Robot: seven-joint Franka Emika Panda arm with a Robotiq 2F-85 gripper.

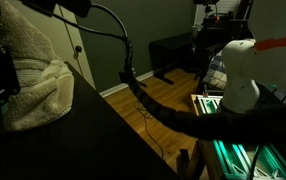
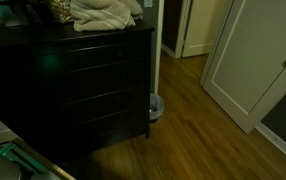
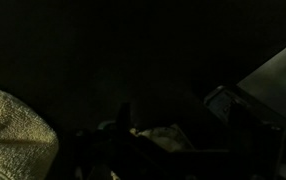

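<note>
Folded beige towels [image 1: 38,90] are piled on the left of the black dresser top [image 1: 83,145] in the first exterior view. In the second exterior view, the towel pile [image 2: 105,14] sits near the dresser's right end. A beige towel [image 3: 13,135] also fills the lower left of the wrist view. Along the bottom of that view is my gripper, very dark, with a small pale patch near it. Its fingers blend into the black surface, so neither their spacing nor anything held between them can be made out.
My arm's white base section [image 1: 253,75] stands at the right, beside a green-lit edge. A dark cable [image 1: 126,45] loops over the dresser top. A waste bin [image 2: 156,106] is on the floor beside the dresser [image 2: 83,95]. The wooden floor [image 2: 198,120] looks mostly clear.
</note>
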